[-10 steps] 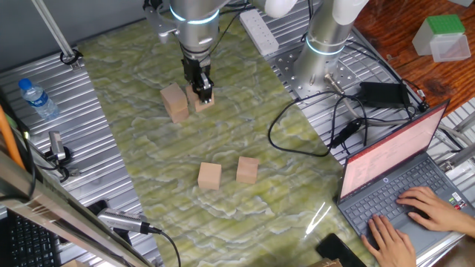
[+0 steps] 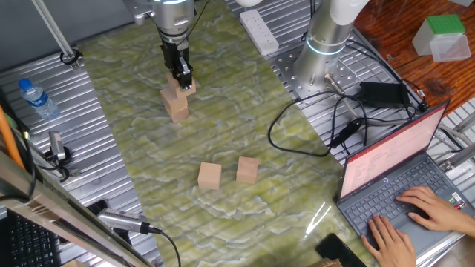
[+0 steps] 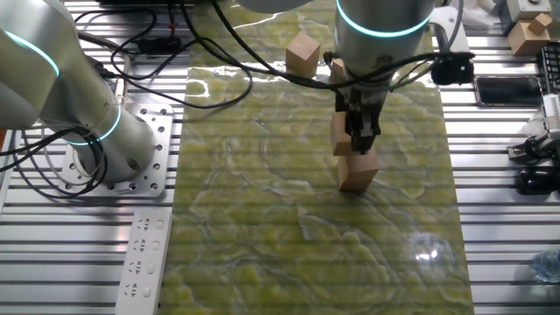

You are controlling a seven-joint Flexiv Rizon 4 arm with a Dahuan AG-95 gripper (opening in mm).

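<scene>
A light wooden block [image 2: 192,90] is caught in my gripper [image 2: 185,85], which is shut on it at the upper part of exterior view 1. Just beside and partly behind a two-block stack, it overlaps the upper stacked block [image 2: 172,100] in the image. Under that one shows the lower block [image 2: 179,116]. Whether the held block touches the stack cannot be told. In exterior view 2 the gripper [image 3: 362,144] points down among wooden blocks [image 3: 357,173], hiding part of them. Two more wooden blocks stand apart nearer the middle, a left one [image 2: 209,176] and a right one [image 2: 247,170].
The green marbled mat [image 2: 148,163] is mostly bare around the blocks. Right of it lie a power strip [image 2: 259,32], a black cable loop and a laptop [image 2: 393,174] with a person's hands on it. A water bottle [image 2: 38,99] stands at left.
The arm has carried the held block leftward and a little toward the far end, from beside the stack with a gap to overlapping it in view. The other blocks stayed put.
</scene>
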